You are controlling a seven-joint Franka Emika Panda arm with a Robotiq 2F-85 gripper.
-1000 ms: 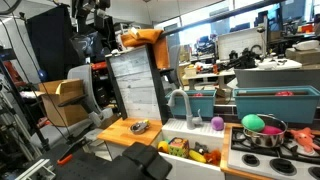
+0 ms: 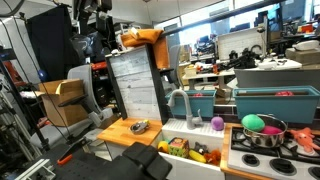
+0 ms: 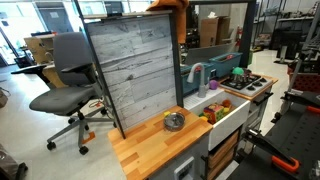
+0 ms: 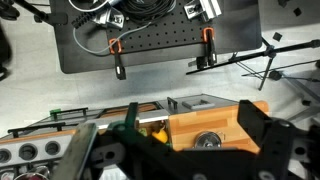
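Note:
My gripper hangs high above the floor, its two dark fingers spread apart at the bottom of the wrist view, with nothing seen between them. A small metal pot point(image 2: 139, 128) sits on the wooden counter, left of the sink. The white sink point(image 3: 226, 127) holds several coloured toys point(image 2: 196, 152). To the right, a large metal pot point(image 2: 265, 142) stands on the stove point(image 2: 284, 166) with a green ball point(image 2: 253, 122) and a pink ball point(image 2: 271, 131) in it. From above, the small pot point(image 4: 208, 139) and the sink are both well below the gripper.
An orange cloth point(image 2: 142, 37) drapes over the top of the grey wood-patterned panel point(image 3: 132, 75). A faucet point(image 2: 183, 103) rises behind the sink beside a purple object point(image 2: 217, 123). Teal bins point(image 2: 277, 104) line the back. The counter point(image 3: 147, 148) has bare wood around the small pot.

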